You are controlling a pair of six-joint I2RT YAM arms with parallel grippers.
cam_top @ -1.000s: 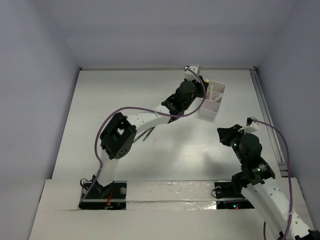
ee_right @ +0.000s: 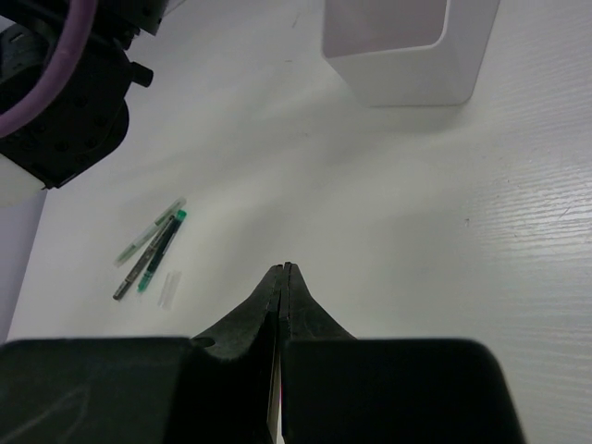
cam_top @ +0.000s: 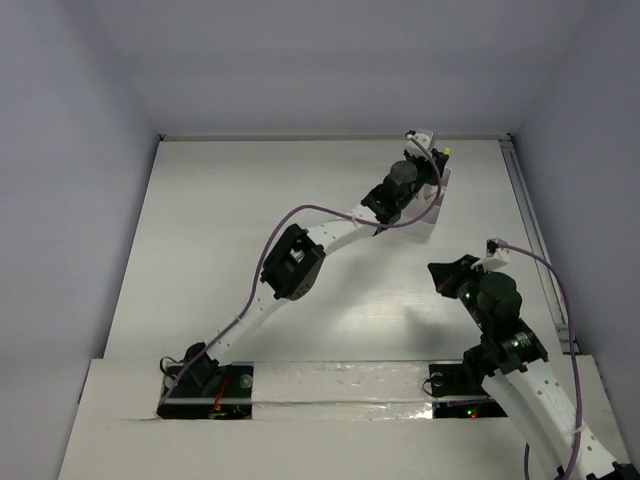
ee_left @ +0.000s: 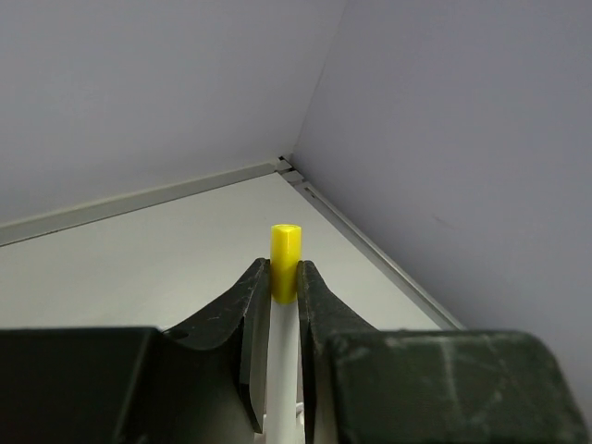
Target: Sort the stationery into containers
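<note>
My left gripper is shut on an upright marker with a yellow cap (ee_left: 286, 250) and pale barrel; in the top view it is over the back of the white container (cam_top: 418, 225), partly hiding it. The container (ee_right: 398, 79) also shows in the right wrist view. Several pens, among them a green-capped pen (ee_right: 162, 250), lie on the table in the right wrist view, mostly hidden by the left arm from above. My right gripper is shut at the right front, nothing visible between its fingertips.
Walls (cam_top: 70, 240) enclose the white table (cam_top: 190, 230) on the sides and back. The left arm stretches diagonally across the middle. The table's left part and the area before the container are clear.
My left gripper, with the yellow-capped marker, has moved right over the container, now covering more of it, and its arm now hides the pens from above. The right arm has shifted slightly.
</note>
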